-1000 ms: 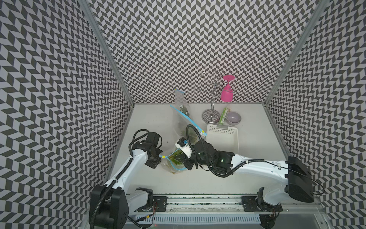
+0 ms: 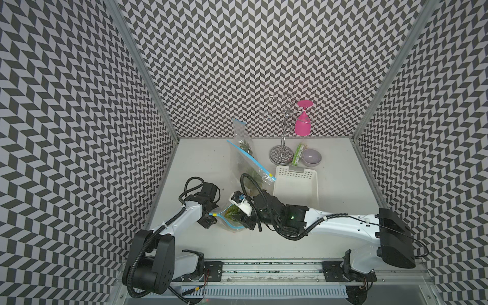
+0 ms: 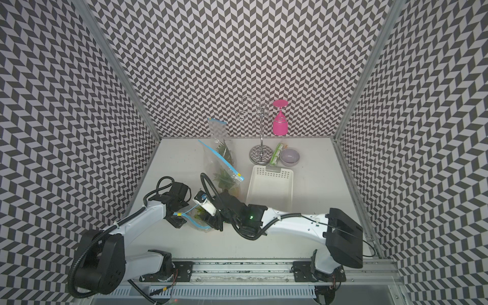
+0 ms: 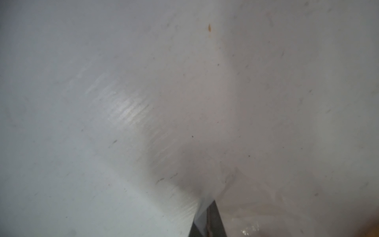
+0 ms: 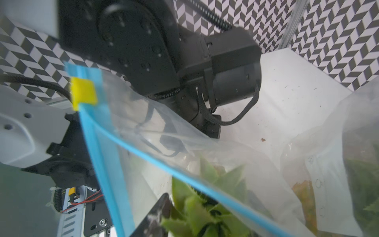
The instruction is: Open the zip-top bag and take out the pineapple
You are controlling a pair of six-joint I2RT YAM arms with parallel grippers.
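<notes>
A zip bag [image 2: 233,223] with blue seal and yellow slider [image 5: 83,93] lies at the front centre; its mouth gapes around a pineapple's green leaves [image 5: 203,209]. My right gripper [image 3: 213,218] is at the mouth over the leaves, one dark finger visible among them in the right wrist view; its opening is unclear. My left gripper [image 2: 207,219] is low beside the slider end; in the left wrist view its fingertips [image 4: 208,215] meet at clear film, shut.
More bagged pineapple [image 3: 223,162] stands behind. A white basket [image 2: 315,188] is at centre right; behind it stand a chrome rack [image 2: 282,155], purple bowl [image 2: 311,157], green packet [image 2: 298,152] and pink item [image 2: 302,124]. The table's left side is clear.
Over the last second my left arm has moved toward the front with the bag's slider end shifting slightly; my right gripper has moved a little to the left.
</notes>
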